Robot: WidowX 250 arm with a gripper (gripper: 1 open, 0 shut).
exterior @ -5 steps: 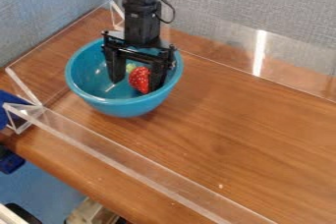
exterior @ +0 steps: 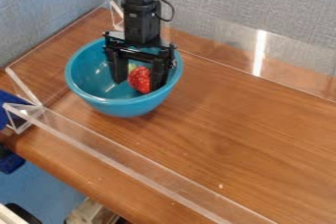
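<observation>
A light-blue bowl (exterior: 98, 88) sits on the wooden table at the upper left. My black gripper (exterior: 140, 64) is lowered into it, open, its fingers either side of the bowl's middle. A red strawberry-like object (exterior: 140, 81) lies in the bowl between or just behind the fingertips, with a small pale greenish item partly hidden beside it.
The wooden table (exterior: 243, 140) is clear to the right and front. Clear plastic edging runs along the left and front. A grey wall stands behind. Dark blue objects (exterior: 8, 105) lie beyond the left edge.
Very little differs; my gripper has shifted very slightly within the bowl.
</observation>
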